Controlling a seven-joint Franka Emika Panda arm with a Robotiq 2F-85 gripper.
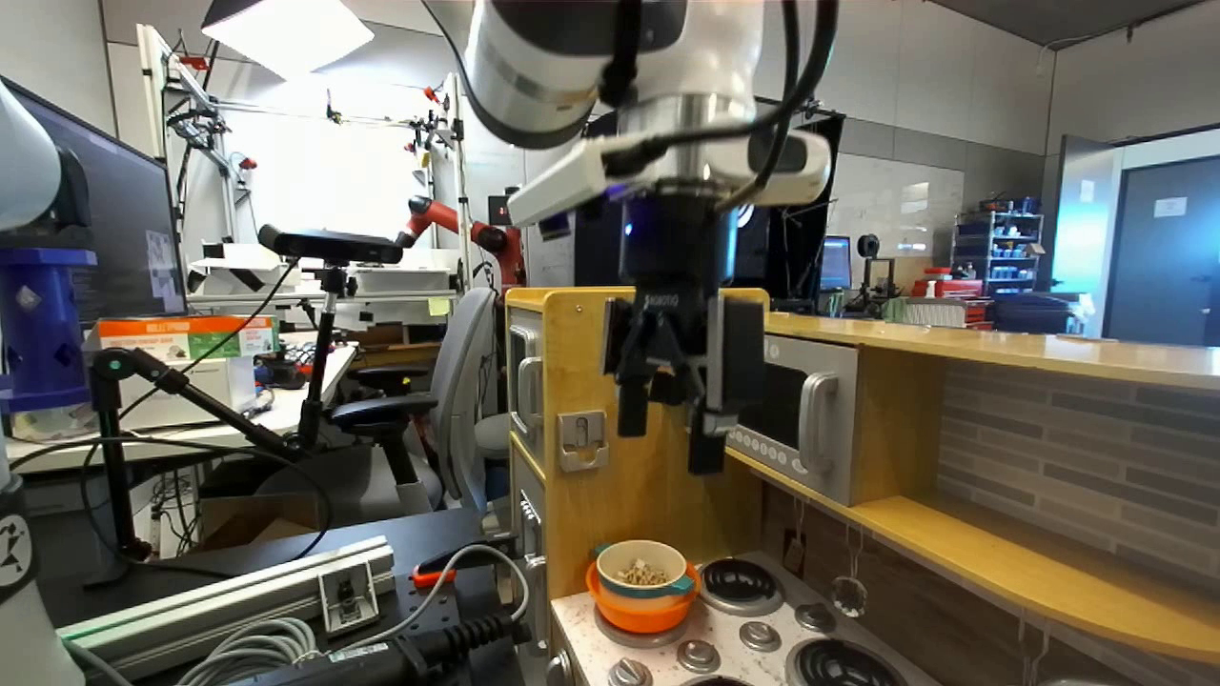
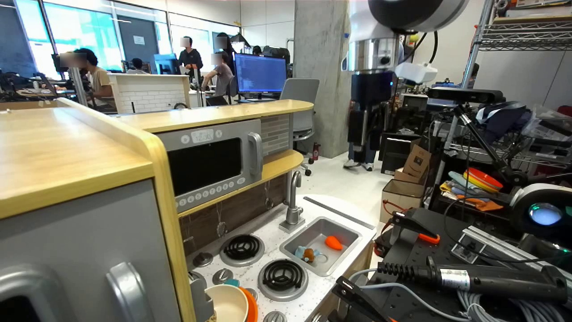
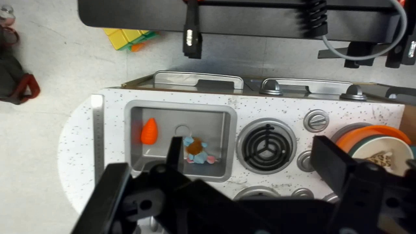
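My gripper [image 1: 669, 440] hangs open, fingers pointing down, high above the toy kitchen counter. In the wrist view its two dark fingers [image 3: 329, 160] stand wide apart with nothing held between them. Below it is a grey sink [image 3: 232, 144] with an orange carrot-like toy [image 3: 149, 132] and a small blue-and-brown plush [image 3: 195, 147] lying inside. On a burner at the other end sits an orange bowl [image 1: 632, 615], with a cream pot [image 1: 643, 556] resting in it. The pot has something leopard-patterned [image 3: 381, 159] in it.
A microwave [image 2: 206, 163] and wooden shelf [image 2: 281, 165] line the back of the counter. The tall wooden cabinet [image 1: 640, 503] rises beside the bowl. A faucet [image 2: 293, 201] stands behind the sink. Black burners [image 3: 266, 146] lie between sink and bowl.
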